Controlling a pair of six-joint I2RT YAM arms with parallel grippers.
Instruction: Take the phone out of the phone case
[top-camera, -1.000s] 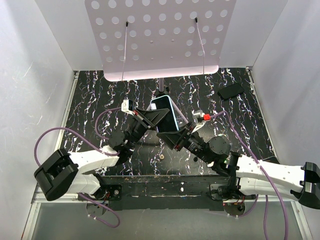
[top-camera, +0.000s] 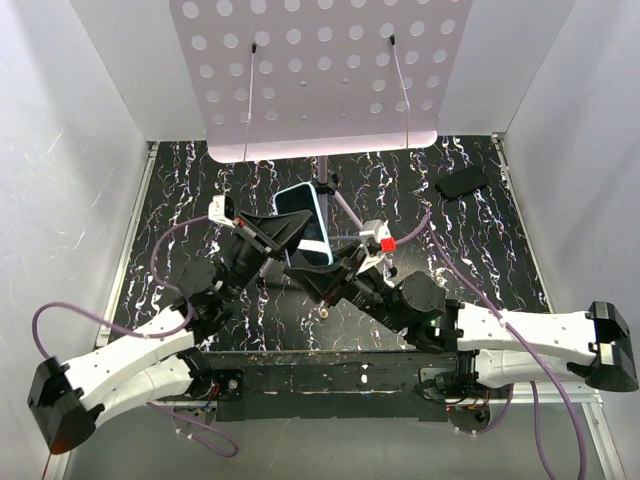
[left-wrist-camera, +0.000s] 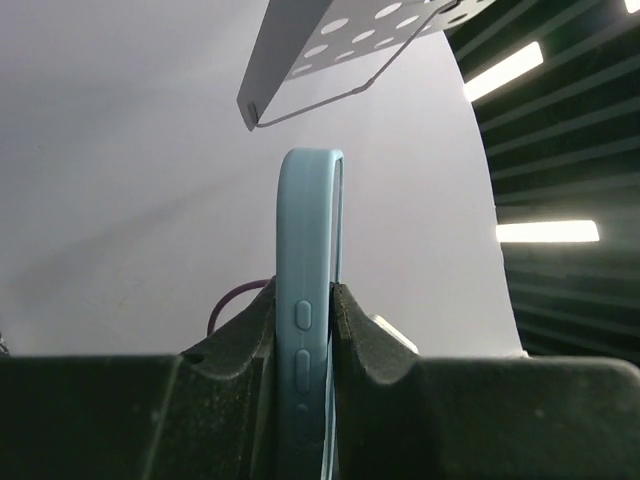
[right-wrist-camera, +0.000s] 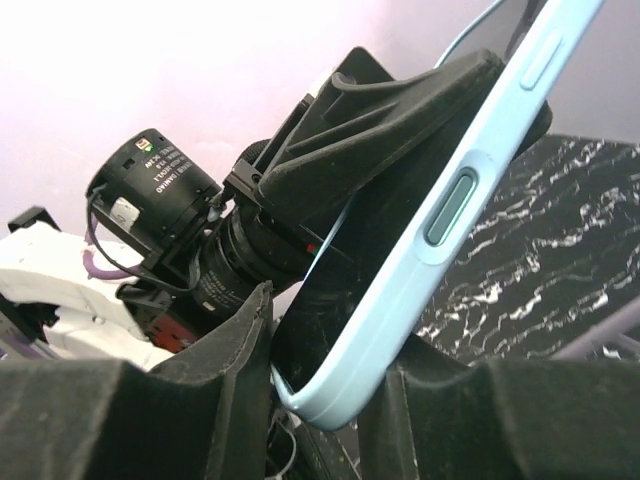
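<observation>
A phone with a dark face (top-camera: 296, 198) stands tilted in a light-blue case (top-camera: 322, 212), held up between the two arms above the table. My left gripper is shut on the cased phone; its fingers press both faces beside the side buttons. In the right wrist view, the case's lower corner (right-wrist-camera: 335, 400) lies between the fingers of my right gripper, which is part open around it. The case wall (right-wrist-camera: 410, 285) still runs along the phone's edge, around a slot. A white band crosses the face in the top view, perhaps glare.
A flat black rectangular object (top-camera: 462, 182) lies on the back right of the black marbled table. A perforated panel (top-camera: 320, 90) overhangs the back, and a metal stand (top-camera: 323, 175) rises behind the phone. The table's left and right sides are mostly clear.
Both grippers and the cased phone have moved left and slightly toward the front. The phone leans somewhat differently, and a white band shows lower on its face.
</observation>
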